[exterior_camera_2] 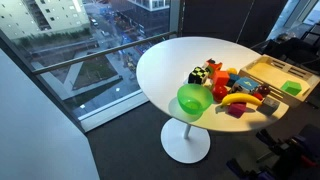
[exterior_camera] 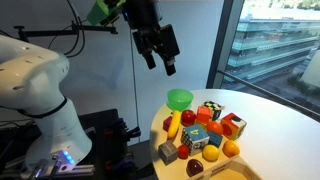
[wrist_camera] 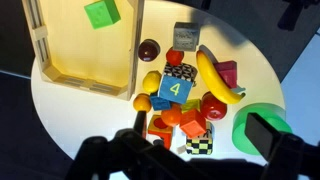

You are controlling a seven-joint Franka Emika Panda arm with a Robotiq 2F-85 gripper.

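Observation:
High above the round white table, my gripper stands open, its two dark fingers wide apart with nothing between them. Beneath it in the wrist view lies a cluster of toys. A blue block marked 4 (wrist_camera: 174,89) sits at its middle, a yellow banana (wrist_camera: 214,74) to its right, and a grey block (wrist_camera: 186,37) at the top. Round fruit crowds in too, such as a yellow one (wrist_camera: 152,80) and a red apple (wrist_camera: 213,108). A checkered block (wrist_camera: 200,141) lies lower down. The green bowl (wrist_camera: 240,128) is partly covered by the right finger.
A shallow wooden tray (wrist_camera: 90,50) with a green block (wrist_camera: 102,13) inside lies beside the cluster. Bare tabletop (exterior_camera_2: 170,70) spreads away from the toys in the second exterior view. Large windows (exterior_camera: 270,50) stand behind the table.

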